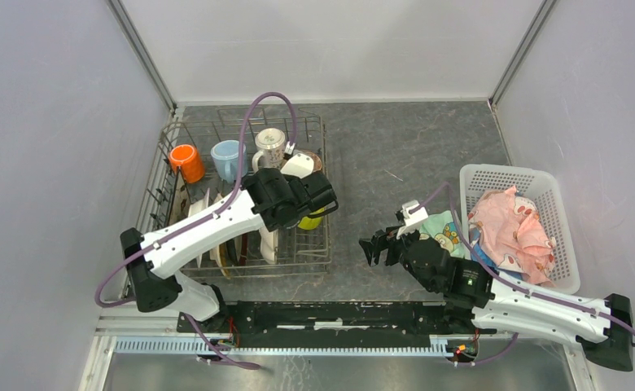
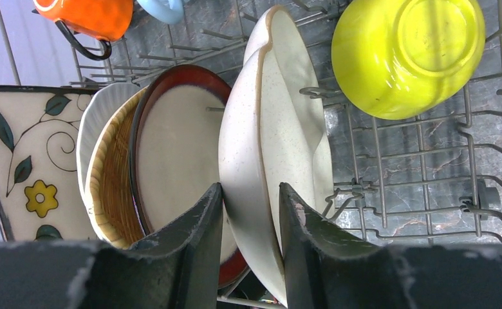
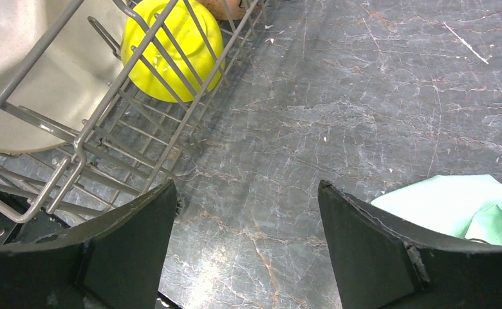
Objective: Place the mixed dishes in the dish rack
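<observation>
The dish rack point(image 1: 326, 244) holds upright plates, mugs and bowls. In the left wrist view, my left gripper is part open around the edge of a white speckled dish point(image 2: 245, 141) standing upright; whether it grips it is unclear. Left of it stand a red-rimmed plate point(image 2: 174, 154), a basket-like dish point(image 2: 116, 180) and a flowered square plate point(image 2: 29, 148); a yellow bowl point(image 2: 406, 51) lies to the right. Orange mug point(image 1: 187, 163), blue mug point(image 1: 226, 155) and patterned mug point(image 1: 270, 145) sit at the back. My right gripper is open and empty over the floor.
A white plastic basket point(image 1: 558, 212) with pink cloth point(image 1: 505, 228) stands at the right, a green cloth point(image 1: 436, 224) beside it. The grey floor between rack and basket is clear except for the green cloth.
</observation>
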